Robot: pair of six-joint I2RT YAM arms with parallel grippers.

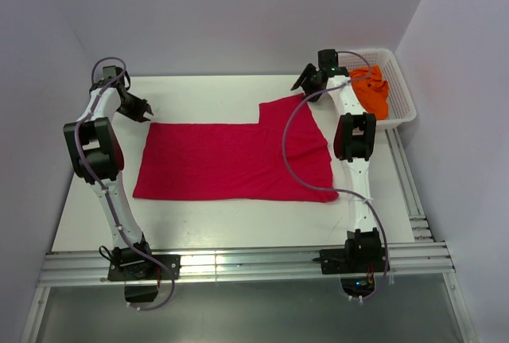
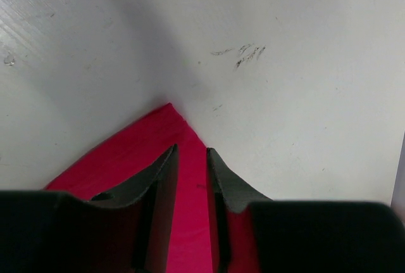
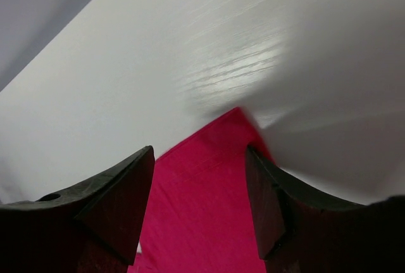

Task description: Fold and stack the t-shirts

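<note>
A red T-shirt lies folded in half lengthwise across the white table. In the top view my left gripper is over its upper left corner. The left wrist view shows that gripper with fingertips close together and a narrow gap, above the red cloth; whether anything is held is unclear. My right gripper is at the shirt's raised upper right part. In the right wrist view it stands open, its fingers either side of the red fabric near a corner, with no visible grip.
A white basket holding orange cloth stands at the back right, beside the right arm. Bare table shows behind and in front of the shirt. Walls bound the left, back and right.
</note>
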